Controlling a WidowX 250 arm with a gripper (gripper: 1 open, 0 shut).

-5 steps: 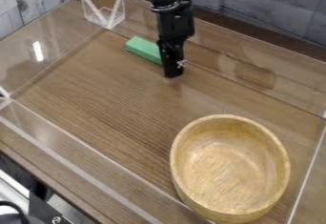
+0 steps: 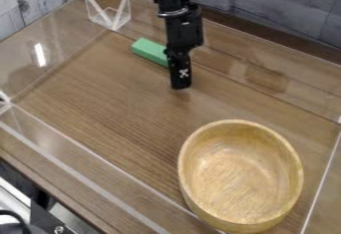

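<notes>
My black gripper reaches down from the top of the camera view to the wooden table, just right of a green block. The arm covers part of the block's right end. The fingertips are low, near the table surface; they look shut, and I see nothing clearly between them.
A large wooden bowl stands at the lower right. A clear, V-shaped plastic piece is at the back left. The middle and left of the table are clear.
The gripper has shifted slightly downward in the view and sideways by a small amount. The green block looks unmoved.
</notes>
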